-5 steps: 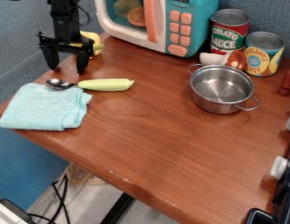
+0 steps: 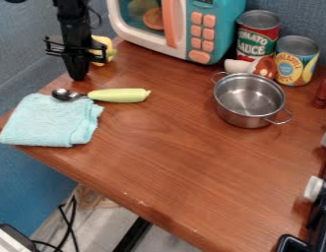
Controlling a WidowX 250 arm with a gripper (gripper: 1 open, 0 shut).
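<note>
The black gripper (image 2: pixel 76 67) hangs at the back left corner of the table (image 2: pixel 172 177), beside a yellow object (image 2: pixel 104 51) that it partly hides. Its fingers look closer together, but whether anything is between them cannot be seen clearly. In front of it lie a metal spoon (image 2: pixel 65 94), a pale corn-like piece (image 2: pixel 119 95) and a folded light-blue cloth (image 2: pixel 51 122).
A toy microwave (image 2: pixel 172 25) stands at the back, with tomato sauce (image 2: pixel 256 34) and another can (image 2: pixel 295 61) to its right. A steel pot (image 2: pixel 247 98) sits right of centre. The front of the table is clear.
The gripper's fingers have drawn closer together and the gripper has shifted slightly. The objects on the table look unmoved.
</note>
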